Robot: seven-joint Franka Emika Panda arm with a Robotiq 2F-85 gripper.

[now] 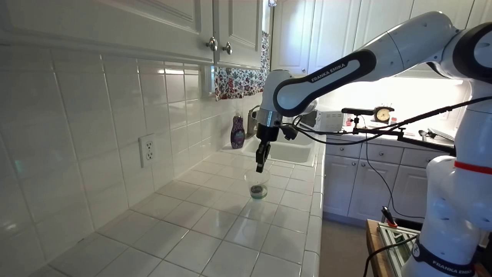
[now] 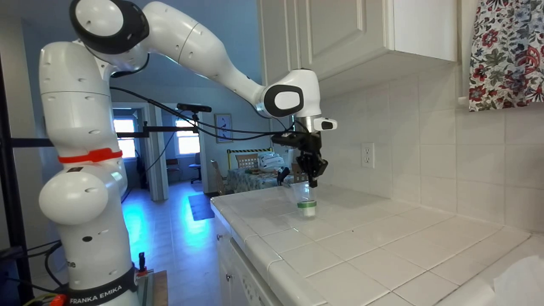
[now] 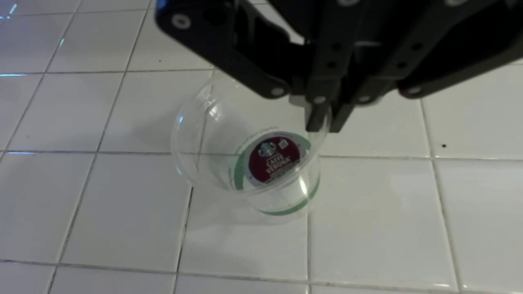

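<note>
A clear plastic cup (image 3: 196, 157) holds a coffee pod (image 3: 275, 159) with a dark red "Caffè Verona" lid, lying at its bottom. Green print rings the cup's lower part. My gripper is shut on the cup's rim, the thin wall pinched between its fingertips. From the side, the cup (image 1: 251, 178) hangs below or stands under the gripper (image 1: 259, 169), over the tiled counter. Whether its base touches the tiles is hard to tell. The other exterior view also has the cup (image 2: 307, 193) under the gripper's fingertips, near the counter's far end.
The white tiled counter (image 1: 193, 240) is bare around the cup. Beyond the cup lie a white sink (image 1: 290, 153) and a purple bottle (image 1: 237, 132) by the wall. Upper cabinets (image 1: 138, 27) overhang the counter. A crumpled white item (image 2: 522, 283) shows at the lower right corner.
</note>
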